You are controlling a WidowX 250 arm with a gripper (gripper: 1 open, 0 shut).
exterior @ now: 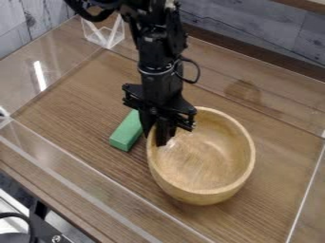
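A large tan oval bowl (208,163) sits tilted toward the lower right of the table. My black gripper (160,127) is shut on the bowl's near-left upper rim, its fingertips partly hidden against the rim. A green block (125,132) lies on the table just left of the gripper, partly behind it.
The wooden table (70,114) is clear on the left and at the upper right. A clear plastic container (105,28) stands at the back left. A black cable lies at the bottom left edge.
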